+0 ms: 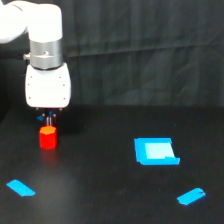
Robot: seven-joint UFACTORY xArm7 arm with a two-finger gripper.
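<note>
A small red block (48, 139), its top face a lighter orange-red, is held in my gripper's fingers over the left of the dark table. Directly above it is my white gripper (47, 120), pointing down, with its fingertips closed on the block's top. Dark fingers against the dark backdrop make it hard to tell where they touch the block.
Toward the right lies a blue-edged square (142, 144) with a pale centre. Blue tape strips mark the table at the front left (20, 188) and front right (190, 196). Bare dark table fills the middle.
</note>
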